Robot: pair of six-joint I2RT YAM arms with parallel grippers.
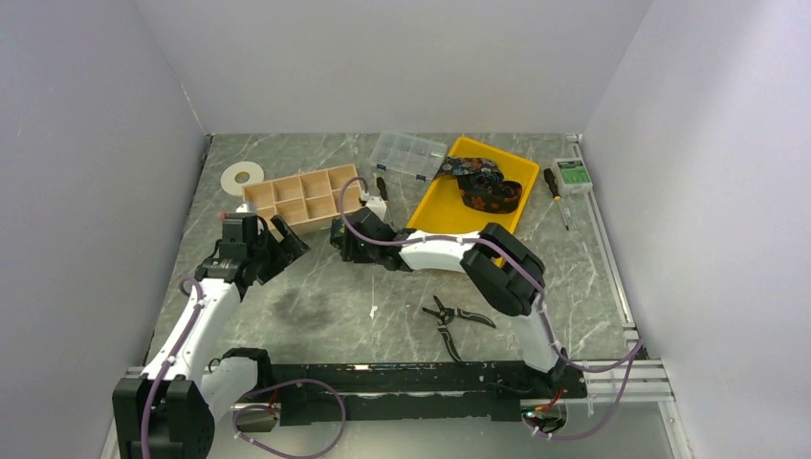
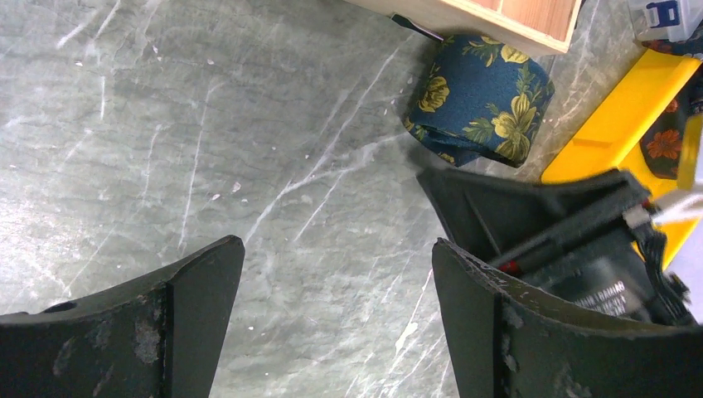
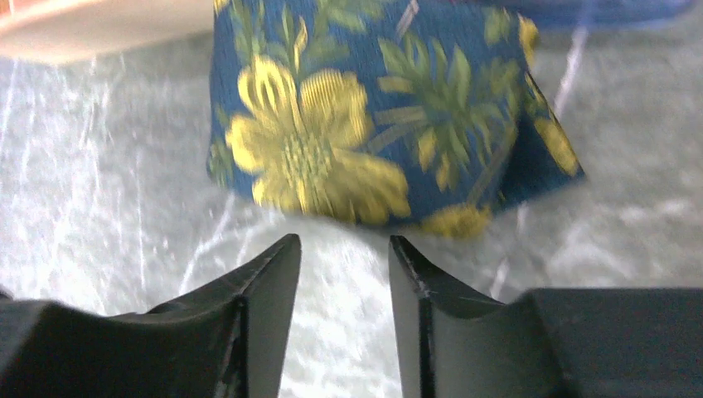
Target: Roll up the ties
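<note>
A folded dark blue tie with yellow flowers (image 2: 489, 104) lies on the table against the wooden organizer's near edge. In the right wrist view the same tie (image 3: 332, 124) is just ahead of my right gripper, whose fingertips are parted with only bare table between them. My left gripper stands open over clear table, left of the tie, holding nothing. Dark patterned ties (image 1: 491, 194) rest in the yellow tray (image 1: 442, 212). From above, the right arm hides most of the blue tie.
The wooden organizer (image 1: 308, 228) stands behind the tie, near a clear plastic box (image 1: 397, 153) and a roll of tape (image 1: 230, 179). Black-handled pliers (image 1: 445, 317) lie in front. A screwdriver (image 1: 555, 186) is at the right. Bare table spreads between the arms at front.
</note>
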